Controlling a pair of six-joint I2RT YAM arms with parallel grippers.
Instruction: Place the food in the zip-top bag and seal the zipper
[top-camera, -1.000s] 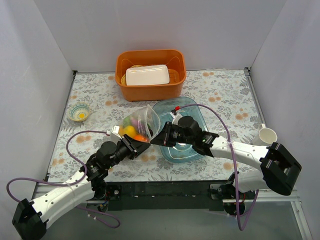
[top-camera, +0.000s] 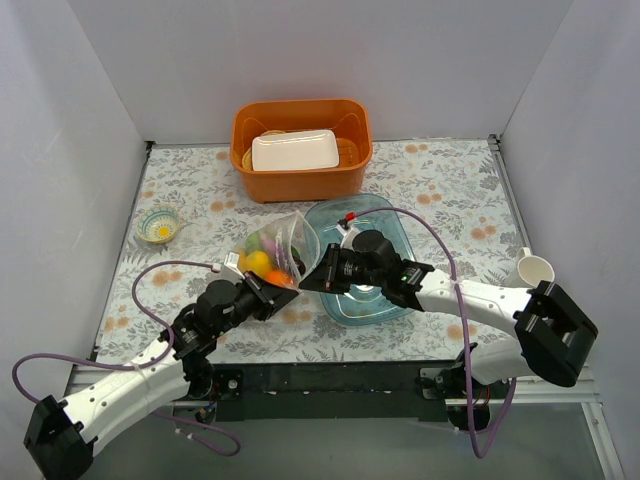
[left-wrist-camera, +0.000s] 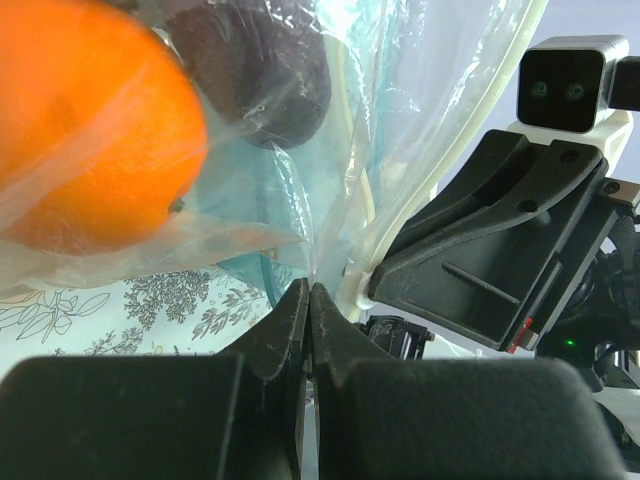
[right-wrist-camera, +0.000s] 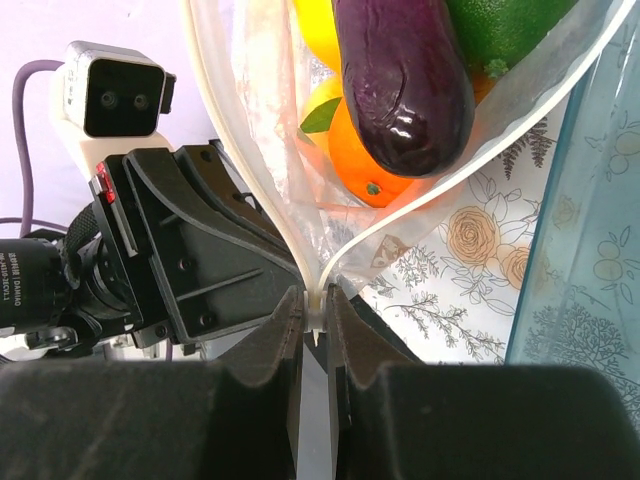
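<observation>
The clear zip top bag (top-camera: 300, 232) holds an orange (left-wrist-camera: 100, 130), an eggplant (right-wrist-camera: 405, 85), a green item (right-wrist-camera: 505, 28) and yellow pieces. Its mouth gapes, the two pale zipper edges (right-wrist-camera: 570, 85) spread apart and meeting at one corner. At that corner my right gripper is shut, pinching the joined zipper end between its fingertips. My left gripper is shut close by, its tips at the bag's lower film beside the corner; whether thin film lies between them is hard to see.
A blue translucent tray (top-camera: 365, 317) lies beneath the right arm. Behind stands an orange bin (top-camera: 300, 186) with a white container (top-camera: 295, 151) in it. A small patterned bowl (top-camera: 158, 225) sits at left, a white mug (top-camera: 530, 270) at right. The table's right rear is clear.
The left gripper has shifted very slightly to the left. The right arm has moved only a touch at its elbow. The bag and its food look the same.
</observation>
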